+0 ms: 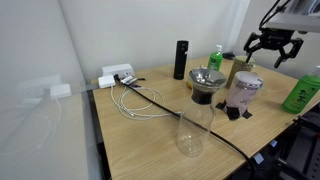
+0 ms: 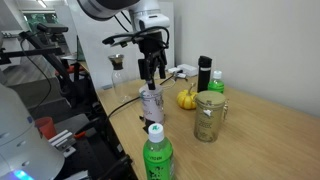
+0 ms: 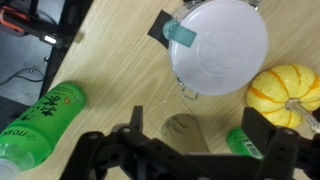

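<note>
My gripper (image 1: 268, 50) hangs above the right end of the table, open, with nothing between its fingers. From the wrist, the gripper spans a tan canister (image 3: 183, 133) standing well below it. Close by is a clear jar with a round white lid (image 3: 215, 45) and a wire clasp; in the second exterior view this jar (image 2: 152, 105) stands below the hand. A yellow-striped pumpkin (image 3: 285, 92) lies to the jar's side. One green bottle (image 3: 42, 120) is at the left of the wrist view, another green bottle (image 3: 243, 142) partly behind a finger.
A clear glass vessel (image 1: 195, 130) stands at the front, with a metal funnel in its mouth. A black bottle (image 1: 181, 60) is farther back. Black and white cables (image 1: 145, 92) cross the left half. In the second exterior view, the table's right side (image 2: 270, 130) is bare.
</note>
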